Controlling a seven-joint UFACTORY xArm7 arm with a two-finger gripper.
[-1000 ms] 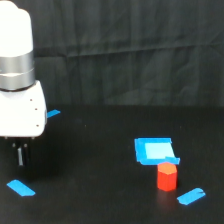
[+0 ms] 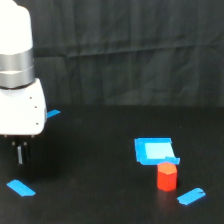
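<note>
At the far left of the camera view a white robot arm reaches down, ending in a gripper (image 2: 19,154) low over the black table; whether its dark fingers are open or shut is hard to tell. A red block (image 2: 167,176) stands on the right part of the table. Just behind it lies a blue-edged square (image 2: 157,150) with a pale middle.
Blue strips lie on the table: one at the front left (image 2: 21,188), one at the front right (image 2: 191,196), and one (image 2: 53,113) behind the arm. The middle of the black table (image 2: 100,175) is clear. A dark curtain hangs behind.
</note>
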